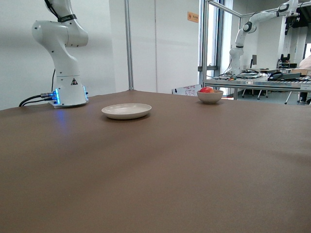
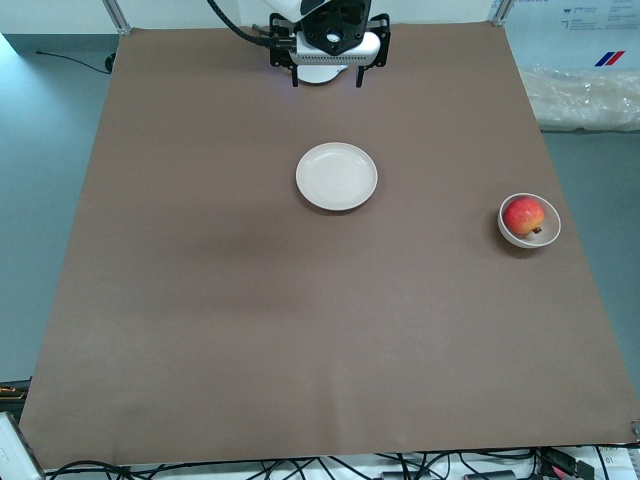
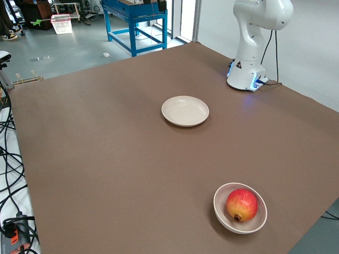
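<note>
A red pomegranate (image 2: 523, 214) sits in a small white bowl (image 2: 545, 232) at the right of the table in the left view, and in the near part of the right view, where the fruit (image 3: 241, 204) shows whole. A white plate (image 2: 336, 176) lies empty near the middle. My gripper (image 2: 326, 78) hangs high above the far edge of the table in the left view, its two fingers apart with nothing between them, well away from plate and bowl. In the top and right views the gripper is out of frame.
The brown table (image 2: 300, 320) is mostly bare, with wide clear room around plate and bowl. Cables (image 2: 110, 468) run along the near edge, outside the tabletop. The arm's white base (image 1: 70, 94) stands at the far edge.
</note>
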